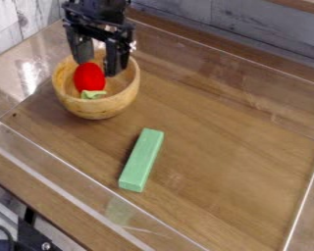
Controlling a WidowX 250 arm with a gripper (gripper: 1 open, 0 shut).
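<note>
A wooden bowl (110, 106) sits at the upper left of the table. Inside it lie a red object (89, 76) and a small pale green piece (93, 94). My black gripper (94, 65) is over the bowl with its fingers open, one on each side above the red object. A long mint-green block (141, 160) lies on the table below and to the right of the bowl.
The wooden table (232, 147) is clear across its right. A wall (258, 29) runs along the back, and clear edging borders the table's front left and right.
</note>
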